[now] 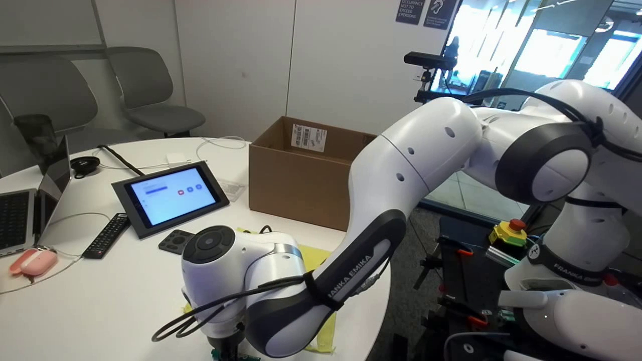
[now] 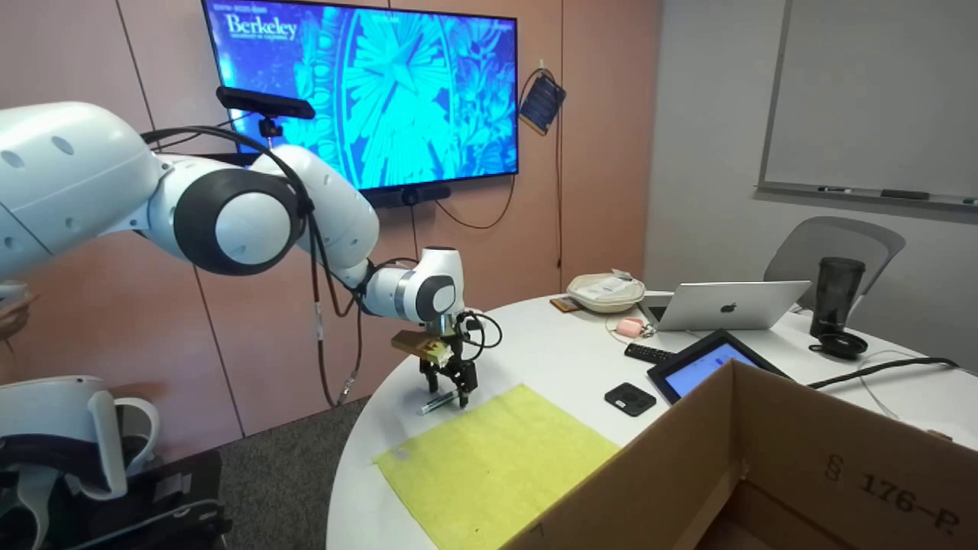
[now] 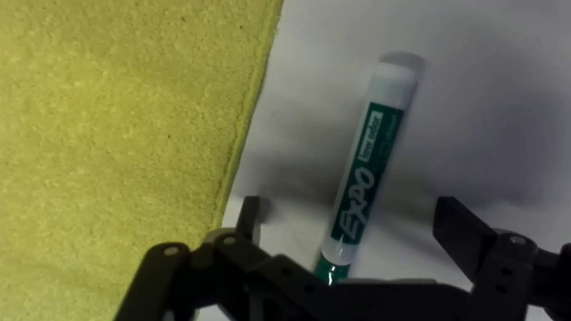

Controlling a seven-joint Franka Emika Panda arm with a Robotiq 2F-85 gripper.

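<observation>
A green and white Expo marker [image 3: 361, 184] lies on the white table between the two fingers of my gripper in the wrist view. Both fingers stand apart from it, so the gripper is open and holds nothing. Its capped end passes out of sight behind the gripper body. Left of the marker runs the edge of a yellow cloth [image 3: 123, 117]. In exterior view 2 the gripper [image 2: 445, 396] is low over the table, the marker [image 2: 439, 402] beneath it. Exterior view 1 shows only a little of the marker at the bottom edge, mostly blocked by the arm.
An open cardboard box [image 1: 301, 183] stands by the table's far edge. A tablet [image 1: 171, 195], a black remote [image 1: 107, 235], a small dark pad [image 1: 175, 240] and a laptop [image 2: 733, 305] occupy other parts of the table. Near the gripper, the rounded table edge is close.
</observation>
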